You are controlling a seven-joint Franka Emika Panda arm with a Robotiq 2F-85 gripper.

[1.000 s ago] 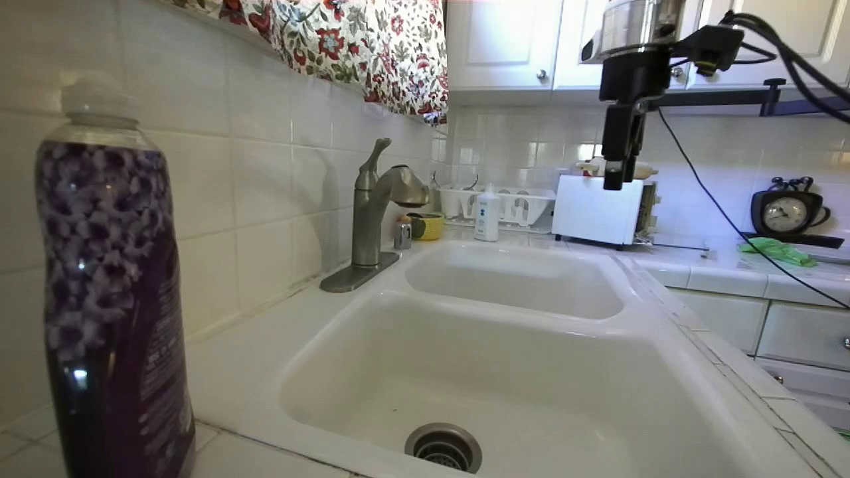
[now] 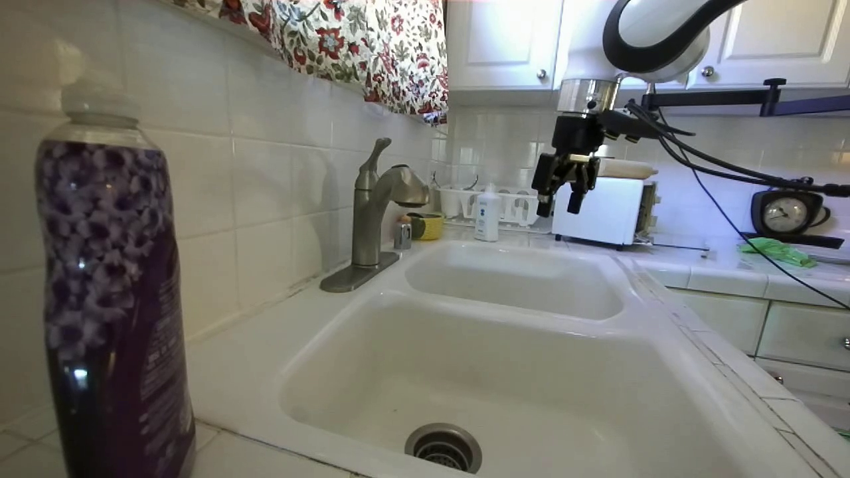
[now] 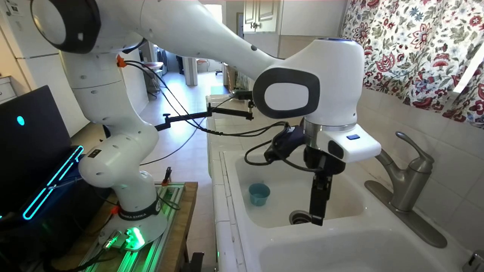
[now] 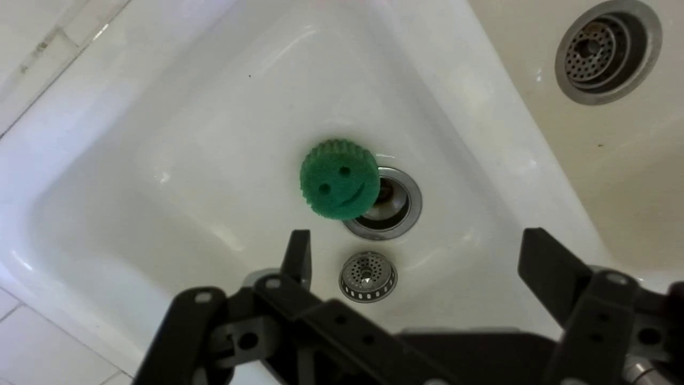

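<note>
A round green sponge (image 4: pixel 340 180) with a smiley face lies on the white sink basin floor in the wrist view. It overlaps the edge of the drain (image 4: pixel 396 208), and a loose metal strainer (image 4: pixel 368 276) sits beside that drain. My gripper is open above this basin, its fingers wide apart with nothing between them. The same gripper (image 2: pixel 560 208) hangs well above the far basin (image 2: pixel 510 275) in exterior view 1. Exterior view 2 shows the gripper (image 3: pixel 316 221) edge-on. Both exterior views leave the sponge hidden.
A blue cup (image 3: pixel 259 194) stands in the other basin in exterior view 2. The faucet (image 2: pixel 370 211) rises along the wall side. Behind the sink are a white bottle (image 2: pixel 487 215), a dish rack (image 2: pixel 518 207) and a white toaster oven (image 2: pixel 599 208). A purple bottle (image 2: pixel 115 311) stands nearby.
In exterior view 1 my gripper has moved left and somewhat lower and has turned, so that both fingers now show apart. The objects around the sink have not moved.
</note>
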